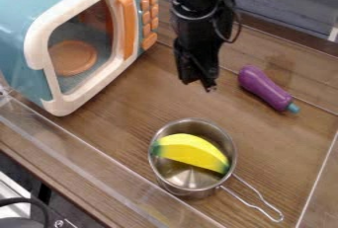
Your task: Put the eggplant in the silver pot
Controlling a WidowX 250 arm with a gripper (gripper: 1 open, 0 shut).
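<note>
The purple eggplant (268, 88) lies on the wooden table at the right, its teal end pointing down and right. My black gripper (199, 81) hangs to the left of it, clearly apart from it, with its fingers pointing down. Nothing shows in its grasp, but the dark fingers blend together and I cannot make out how far apart they are. Toward the front stands the silver pot (169, 181), its handle reaching to the lower right. Inside the pot rests a yellow toy (195, 151) with green ends.
A blue and white toy microwave (46, 30) with its door shut and an orange disc (73, 57) inside fills the upper left. A wall (291, 15) runs along the back. Bare table (158, 104) lies between the pot and my gripper.
</note>
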